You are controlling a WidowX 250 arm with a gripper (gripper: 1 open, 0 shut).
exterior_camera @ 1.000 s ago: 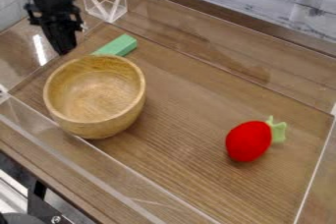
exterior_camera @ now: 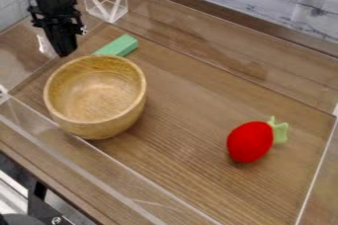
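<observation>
My black gripper (exterior_camera: 63, 37) hangs at the upper left of the camera view, just above and behind the wooden bowl (exterior_camera: 95, 96). It looks shut, with nothing visible between its fingertips. A green block (exterior_camera: 119, 44) lies to the right of the gripper, behind the bowl. A red vegetable with pale green leaves, like a radish or tomato (exterior_camera: 250, 142), lies on the right side of the table.
The wooden tabletop (exterior_camera: 199, 81) is clear in the middle and at the back right. Clear plastic edging runs along the table's left and front.
The bowl, block and red vegetable have not moved.
</observation>
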